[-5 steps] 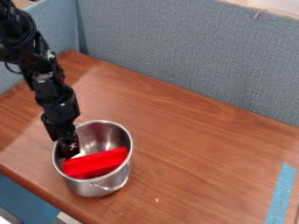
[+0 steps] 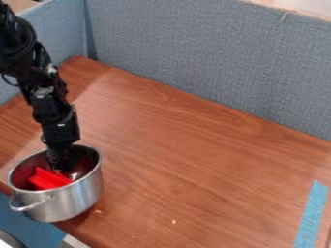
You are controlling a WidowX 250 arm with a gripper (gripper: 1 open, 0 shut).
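A steel pot with a loop handle stands at the lower left corner of the wooden table. A red object lies inside it, partly hidden by the rim. My black gripper reaches down into the pot at its back, behind the red object; its fingertips are dark and mostly hidden, so their state is unclear.
The wooden tabletop is mostly bare across the middle and right. Grey padded walls border the back and left. A blue strip lies at the right front. A blue surface shows beyond the table's lower left edge.
The pot has moved left toward the table's corner and turned, with its handle now at the left front. The red object inside shows less, and my gripper has shifted slightly left.
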